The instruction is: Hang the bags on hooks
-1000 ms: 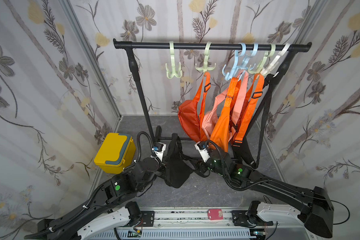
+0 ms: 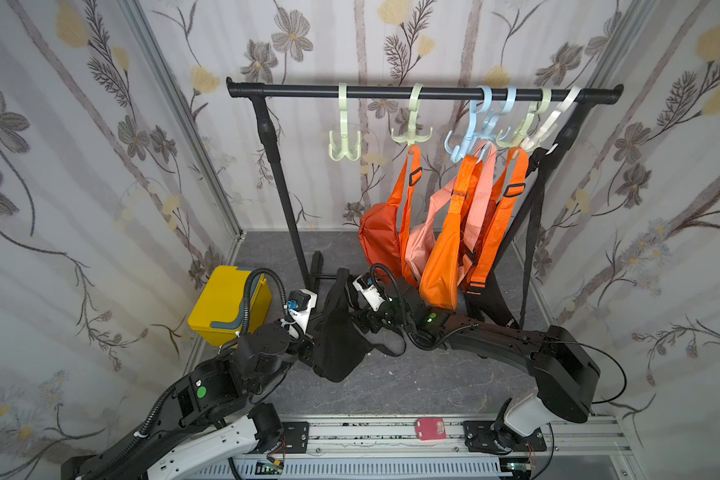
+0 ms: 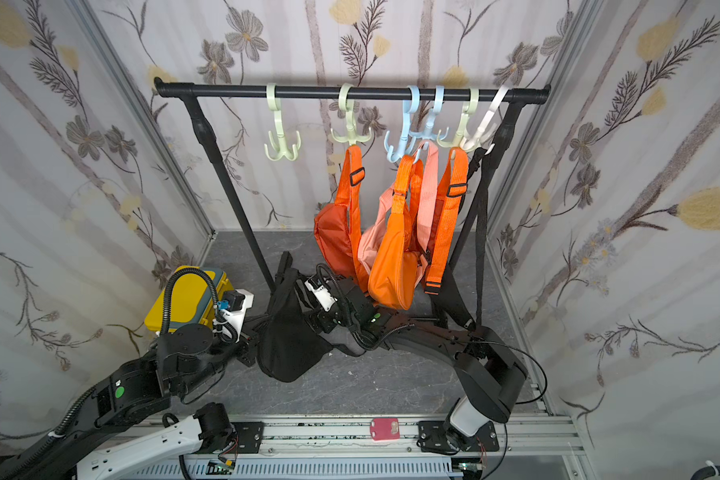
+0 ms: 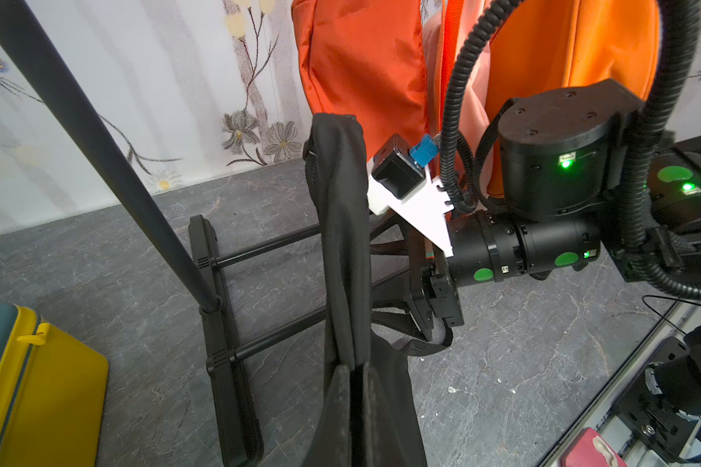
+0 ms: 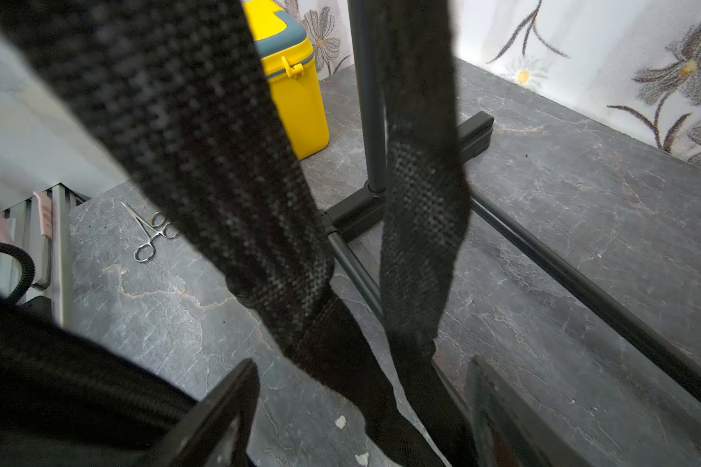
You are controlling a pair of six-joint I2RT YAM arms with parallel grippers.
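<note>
The black bag (image 2: 340,352) hangs low near the floor between my two arms, at the rack's left end. In the left wrist view my left gripper is shut on its folded cloth. My right gripper stands open beside the bag. Two lengths of black strap (image 5: 422,210) run down between its spread fingers, and the bag's dark body fills the lower left of the right wrist view. Up on the rail, the leftmost light green hook (image 2: 344,140) carries nothing.
Red, pink and orange bags (image 2: 444,268) hang on hooks along the black rail (image 2: 296,90), close beside my right arm. A yellow box (image 3: 185,297) sits at left. The rack's left post (image 3: 228,192) stands behind the bag. Scissors (image 5: 148,232) lie on the floor.
My right gripper has moved left towards the bag. Over the last second my left gripper has shifted slightly left with the bag.
</note>
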